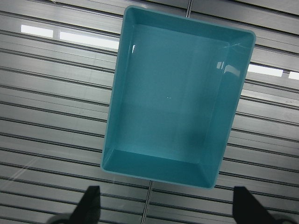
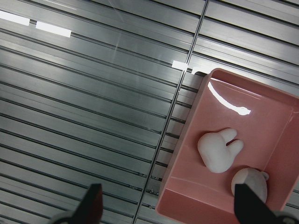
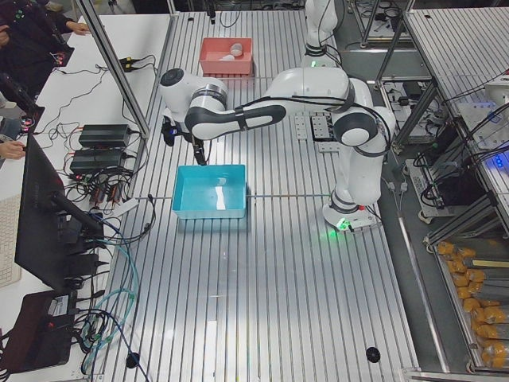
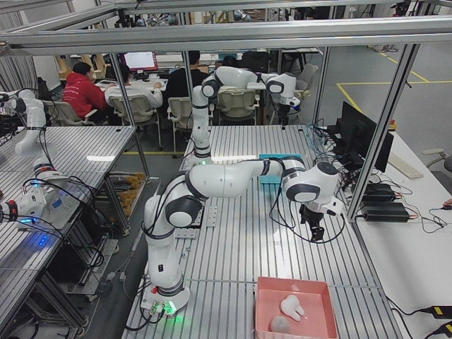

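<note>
An empty teal bin [image 1: 163, 93] lies on the slatted table, below my left gripper, whose dark fingertips show widely separated at the bottom of the left wrist view, open with nothing between them. A pink bin [image 2: 184, 140] holds a white plush hand-like piece [image 2: 215, 154] and a rounder white plush piece [image 2: 247, 179]. My right gripper hangs above the table beside that bin, its fingertips wide apart and empty.
Black monitors [image 3: 48, 223], power boxes and cables line one side of the table [image 3: 278, 302]. Metal frame posts stand at the edges. The table around both bins is largely clear.
</note>
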